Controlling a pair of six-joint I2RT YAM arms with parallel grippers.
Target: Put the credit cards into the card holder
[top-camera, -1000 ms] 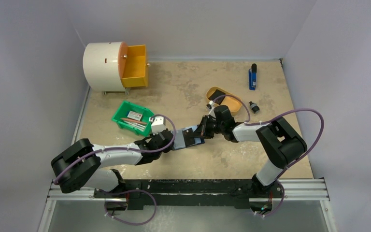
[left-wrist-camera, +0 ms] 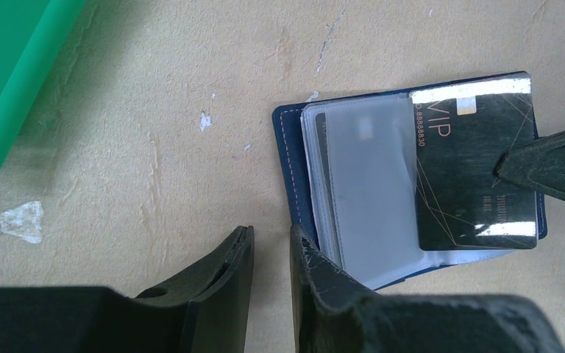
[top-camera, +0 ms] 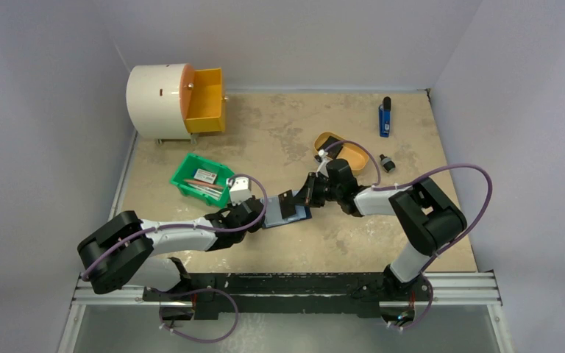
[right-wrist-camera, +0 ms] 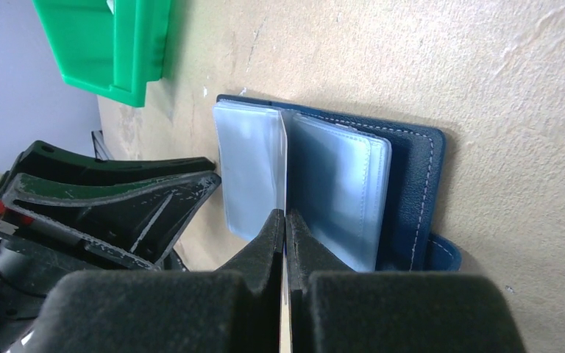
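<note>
The dark blue card holder (left-wrist-camera: 288, 151) lies flat on the table with its clear sleeves (left-wrist-camera: 375, 169) showing. A black VIP card (left-wrist-camera: 478, 198) stands over the sleeves, covering their right part in the left wrist view. From the right wrist view the card (right-wrist-camera: 286, 165) appears as a thin edge between the right fingertips, so my right gripper is shut on it. Whether its lower edge is inside a sleeve cannot be told. At the holder's left edge, my left gripper is partly open, one fingertip close to the sleeves, with only table visible between its fingers.
A green bin (top-camera: 181, 179) with pens and a small box stands behind the left gripper. An orange tray (top-camera: 354, 156) is behind the right arm. A white cylinder with an open yellow drawer (top-camera: 205, 100) fills the back left. Table in front of the holder is clear.
My right gripper and the black card have shifted slightly toward the back of the table over the holder. The left arm stays about where it was.
</note>
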